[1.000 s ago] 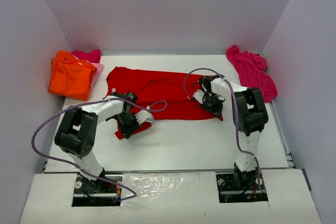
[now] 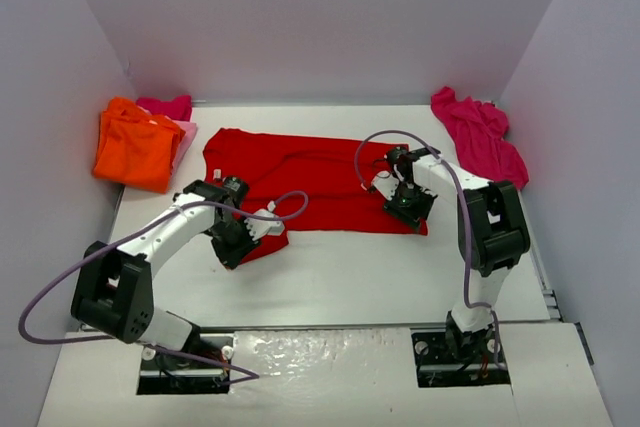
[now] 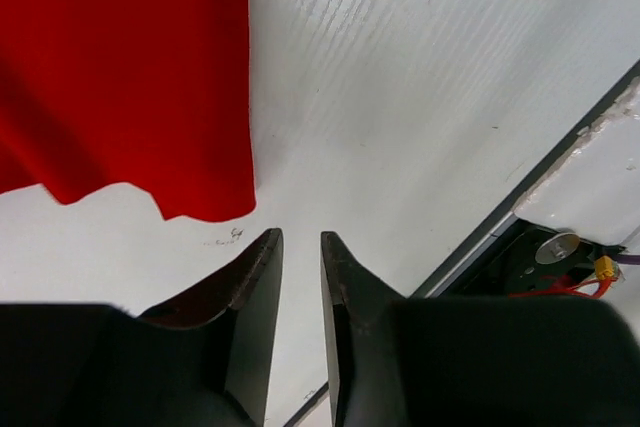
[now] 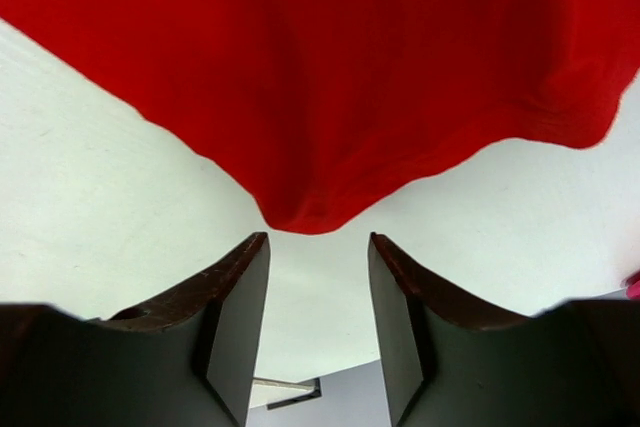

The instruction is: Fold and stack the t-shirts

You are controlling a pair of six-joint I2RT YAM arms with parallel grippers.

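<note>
A red t shirt [image 2: 320, 187] lies spread across the middle of the white table, with a sleeve reaching toward the front at its left end. My left gripper [image 2: 230, 259] is over that sleeve in the top view. In the left wrist view the left gripper stands open, its fingers a small gap apart, just off the shirt's edge [image 3: 210, 147]. Over the shirt's front right corner is my right gripper [image 2: 418, 222]. The right wrist view shows the right gripper open, with the shirt's pointed corner [image 4: 310, 212] just beyond its fingertips and nothing between them.
Folded orange cloth [image 2: 135, 147] sits at the back left, with pink cloth [image 2: 168, 107] behind it. A crumpled pink cloth [image 2: 480, 135] lies at the back right. Bare table [image 2: 350, 282] stretches along the front.
My left gripper has shifted left, and the right gripper has moved slightly right. The shirt's front right corner now reaches a little farther forward; the rest of the shirt looks much the same.
</note>
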